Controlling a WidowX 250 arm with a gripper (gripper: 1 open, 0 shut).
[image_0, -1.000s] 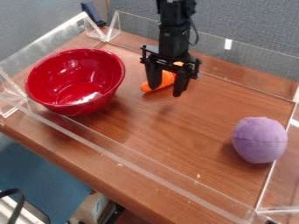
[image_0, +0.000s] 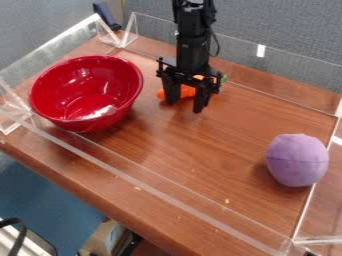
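Note:
My black gripper (image_0: 189, 92) is low over an orange carrot-like object (image_0: 171, 94) at the back middle of the wooden table, its fingers on either side of it, partly hiding it. Whether the fingers are closed on it I cannot tell. A small green part shows at the object's right end.
A large red bowl (image_0: 86, 88) sits at the left. A purple ball (image_0: 297, 160) lies at the right. Clear plastic walls border the wooden table (image_0: 174, 190), whose front middle is free.
The gripper has moved slightly down and to the left over the orange object, which now appears more covered by it. The bowl and ball have not moved.

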